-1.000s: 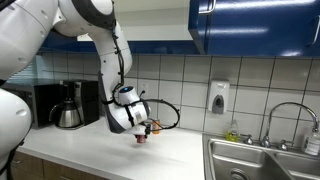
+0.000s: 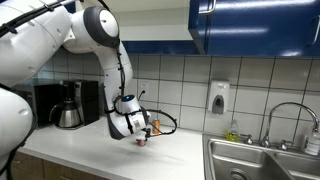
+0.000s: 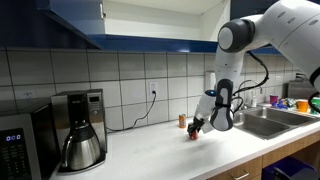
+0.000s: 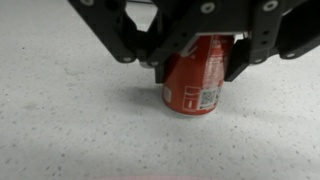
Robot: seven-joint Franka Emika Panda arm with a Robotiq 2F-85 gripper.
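Note:
A red can with white print and a code patch stands upright in the wrist view, its upper part hidden by the dark finger links. My gripper is shut on it, one finger on either side. In exterior view 1 the can is a small red spot below the white arm, with the gripper right at it. Exterior view 2 also has the can under the arm. Its base is at or very near the white counter; whether it touches cannot be told.
Behind the arm stands an orange container near the tiled wall. A coffee maker and a microwave are at one end, the sink at the other. Bare counter lies between the can and the sink.
Over the last second the arm has shifted slightly, its upper links moving a little to the right in exterior view 1. The can stays almost in the same spot under the gripper.

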